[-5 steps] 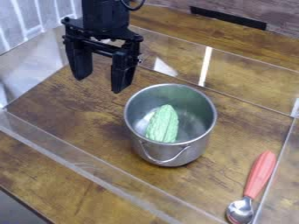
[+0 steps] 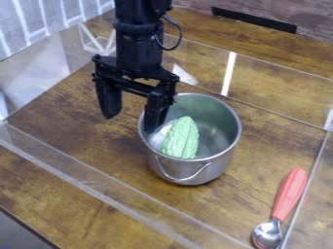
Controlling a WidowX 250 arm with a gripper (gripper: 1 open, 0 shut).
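Observation:
My black gripper [image 2: 132, 105] is open, hanging over the left part of the rim of a steel pot [image 2: 208, 161], with one finger above the pot's left inside and the other outside it to the left. Inside the pot lies a pale green ridged object [image 2: 181, 137], like a toy corn cob or vegetable. Nothing shows between the fingers.
An ice cream scoop with a pink handle [image 2: 290, 193] lies at the right. Low clear walls border the wooden table [image 2: 72, 175]. The table is bare left of the pot and behind it.
The gripper has moved right and down toward the pot, its right finger now over the pot's opening. The pot, green object and scoop have not moved.

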